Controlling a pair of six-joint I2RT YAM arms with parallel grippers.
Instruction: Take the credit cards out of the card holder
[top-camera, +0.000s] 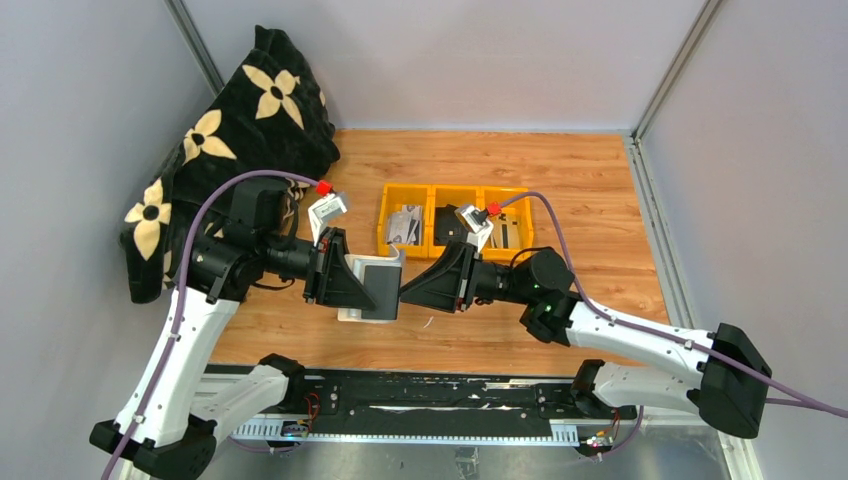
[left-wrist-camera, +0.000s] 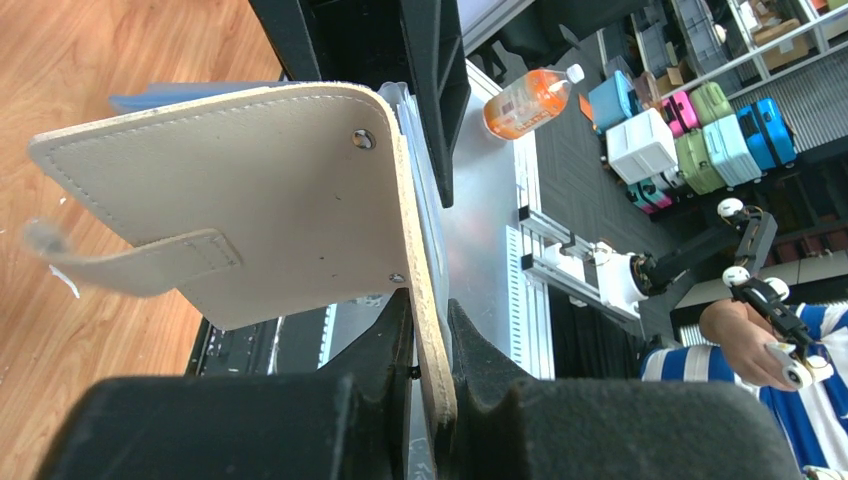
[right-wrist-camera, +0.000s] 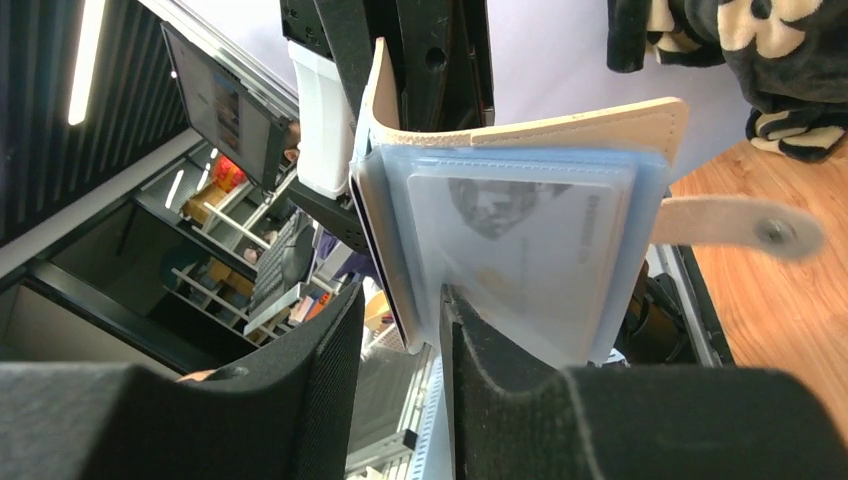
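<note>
A beige leather card holder (top-camera: 370, 290) (left-wrist-camera: 230, 180) hangs upright above the middle of the table, its strap (left-wrist-camera: 130, 265) loose. My left gripper (top-camera: 340, 290) is part open at its cover edge. On the other side, clear plastic sleeves (right-wrist-camera: 510, 250) with a card inside face my right gripper (top-camera: 408, 292), which stands open at their edge, the sleeves just in front of its fingertips.
A yellow three-compartment tray (top-camera: 432, 195) with cards and dark items stands behind the grippers. A black flowered cushion (top-camera: 230, 140) fills the back left. The wooden table (top-camera: 600, 180) is clear at the right.
</note>
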